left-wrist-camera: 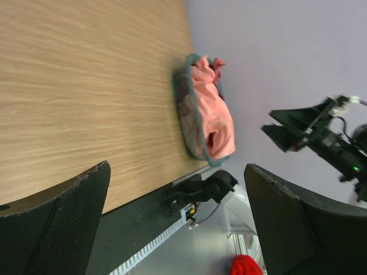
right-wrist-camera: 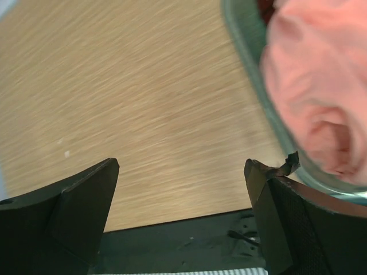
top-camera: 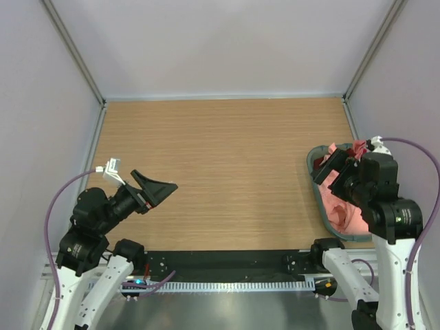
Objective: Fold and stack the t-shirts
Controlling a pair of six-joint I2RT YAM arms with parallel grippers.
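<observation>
Pink and red shirts [top-camera: 347, 214] lie crumpled inside a grey-green bin [top-camera: 318, 191] at the right side of the table. The same pink cloth [right-wrist-camera: 309, 74] fills the right part of the right wrist view. Over the bin's left rim, my right gripper [top-camera: 330, 168] stands open with its fingers apart and no cloth between them. On the other side, my left gripper [top-camera: 157, 188] hangs open above the left part of the table. Bare wood and the distant bin show between its fingers in the left wrist view.
The wooden table [top-camera: 220, 172] is clear across its middle and left. Pale walls close it in at the back and both sides. A dark strip [top-camera: 220, 267] runs along its front edge. Something red [left-wrist-camera: 245, 265] sits low beyond that edge.
</observation>
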